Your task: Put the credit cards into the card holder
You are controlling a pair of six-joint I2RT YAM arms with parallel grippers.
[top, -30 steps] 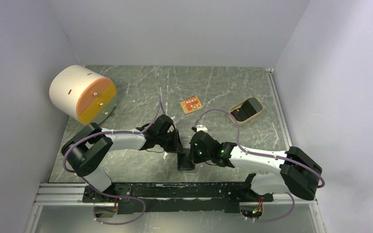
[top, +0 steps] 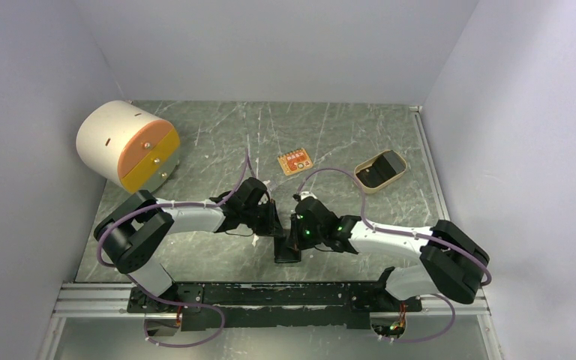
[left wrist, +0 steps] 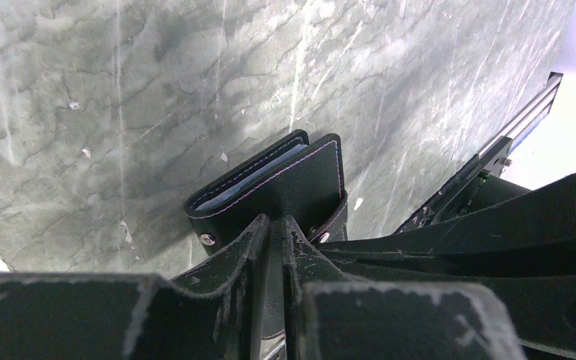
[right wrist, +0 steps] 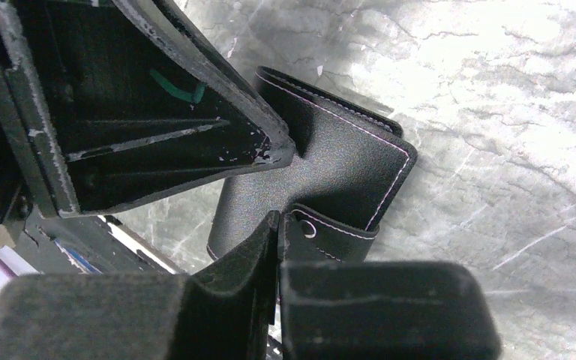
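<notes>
The black leather card holder (top: 287,256) lies near the front middle of the table, partly covered by both arms. Between its stitched covers, a pale inner sleeve (left wrist: 251,178) shows along the parted edge in the left wrist view. My left gripper is shut on the card holder's body. In the right wrist view, my right gripper is at the small snap flap (right wrist: 334,231), its fingertips close together with only a sliver between them. Whether the flap's edge is pinched there is unclear. I can make out no separate credit card.
An open beige tray (top: 362,186) with dark flat items inside stands at the right. An orange notebook (top: 295,161) lies mid-table, and a cylindrical drawer box (top: 124,135) stands at the back left. Between them the back of the table is clear.
The right arm has shifted slightly left, bringing its gripper a little further over the card holder. My left arm and the holder appear still.
</notes>
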